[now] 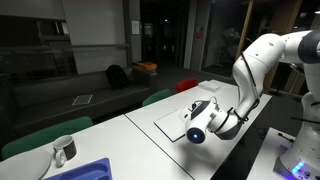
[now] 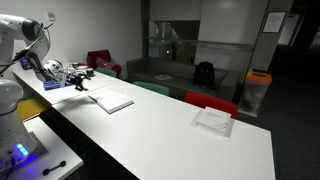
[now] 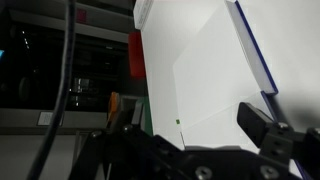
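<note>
A flat white book-like object with a dark blue edge fills much of the wrist view, its upper white panel [image 3: 212, 62] and lower panel [image 3: 222, 130] meeting at a seam. In exterior view 2 this white object [image 2: 112, 101] lies on the table, to the right of my gripper [image 2: 80, 86]. Exterior view 1 shows only part of the white object [image 1: 170, 124], behind my arm. My gripper is open in the wrist view, with dark fingers [image 3: 262, 124] far apart and the white panel visible beyond them. Contact with it cannot be made out.
A grey mug [image 1: 65, 147], a white plate [image 1: 25, 164] and a blue tray [image 1: 85, 171] stand at the table's left end in exterior view 1. A white flat box [image 2: 212, 121] lies near a red chair [image 2: 208, 102]. The middle of the table is clear.
</note>
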